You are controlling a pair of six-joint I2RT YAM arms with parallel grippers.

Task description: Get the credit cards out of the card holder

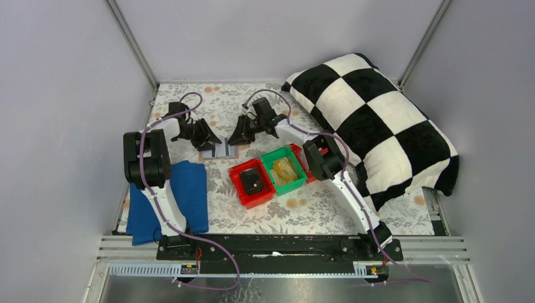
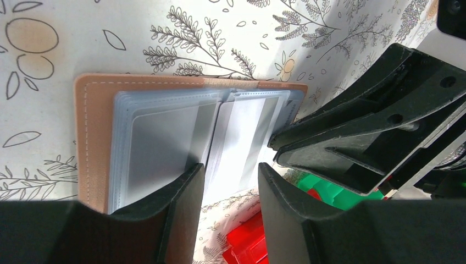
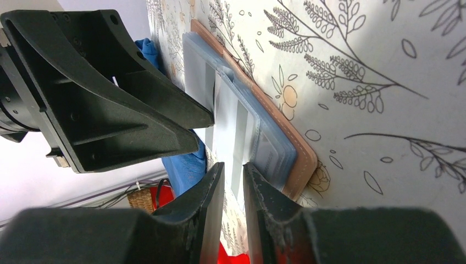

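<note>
An unfolded card holder (image 1: 221, 148) with a tan border lies flat on the patterned cloth. Its clear sleeves (image 2: 165, 148) carry white cards (image 2: 244, 132) with a grey stripe. My left gripper is over the holder's near edge, its fingers (image 2: 184, 192) part open and no card lifted between them. Facing it, my right gripper is at the sleeves' right side, fingers (image 3: 211, 187) narrowly apart. The sleeve shows through that gap; whether the fingertips touch it is unclear. All the cards I can see are inside the sleeves.
A red bin (image 1: 254, 199) with a dark item and a green bin (image 1: 272, 156) with a yellow packet stand right of the holder. A blue cloth (image 1: 192, 202) lies in front, and a large checkered pillow (image 1: 385, 126) fills the right. Free cloth lies behind.
</note>
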